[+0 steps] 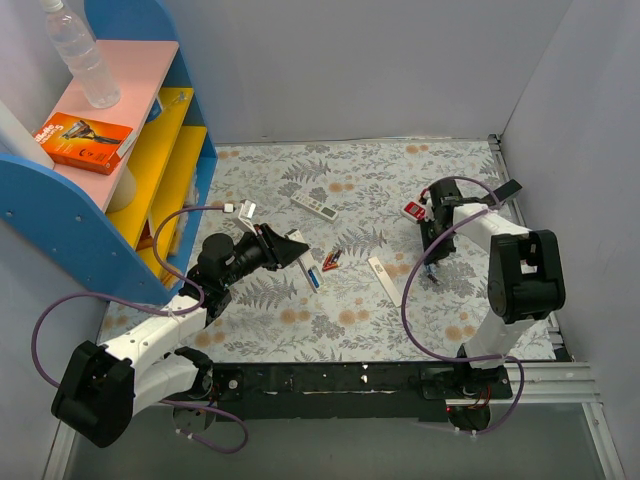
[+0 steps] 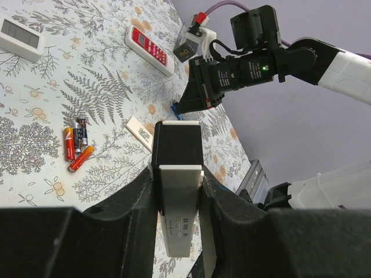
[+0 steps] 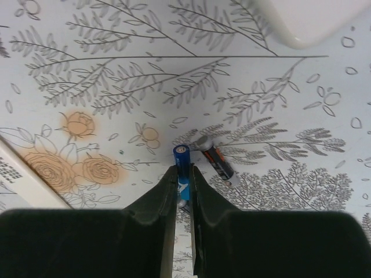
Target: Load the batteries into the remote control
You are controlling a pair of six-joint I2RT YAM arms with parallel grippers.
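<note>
My left gripper (image 1: 285, 250) is shut on a white remote control (image 2: 178, 226), held upright in the left wrist view, its lower end pointing away from the fingers. My right gripper is shut on a blue battery (image 3: 181, 157) low at the table, with a dark silver-ended battery (image 3: 215, 157) lying just beside it. Orange and dark batteries (image 2: 69, 143) lie in a small group mid-table. A pale strip, likely a cover (image 1: 385, 281), lies between that group and my right gripper.
A red-button remote (image 2: 148, 51) and a grey display remote (image 1: 314, 207) lie toward the back. A shelf unit (image 1: 160, 150) with boxes and a bottle borders the left side. The front middle of the patterned table (image 1: 350, 330) is clear.
</note>
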